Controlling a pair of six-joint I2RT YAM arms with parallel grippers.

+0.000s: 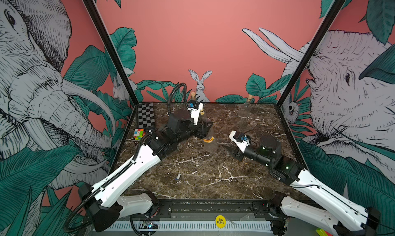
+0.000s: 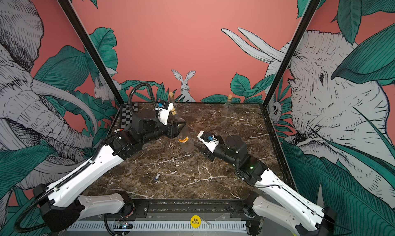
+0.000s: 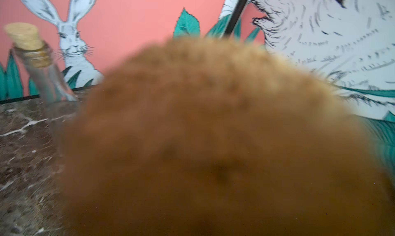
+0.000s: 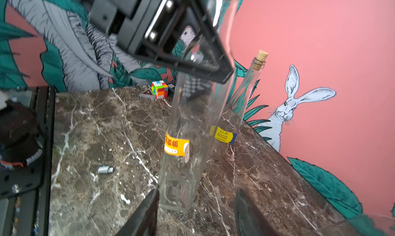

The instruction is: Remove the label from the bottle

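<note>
A tall clear glass bottle with an orange-yellow label is held tilted just above the middle of the table, my left gripper shut around its neck from the left. The label has a curled end at its right side. A cork fills most of the left wrist view, blurred. My right gripper is open, a little to the right of the bottle's lower part, with nothing between its fingers.
Two more corked bottles stand at the back, left and right; one has a yellow-blue label. A checkerboard, a Rubik's cube and a small metal piece lie on the marble table.
</note>
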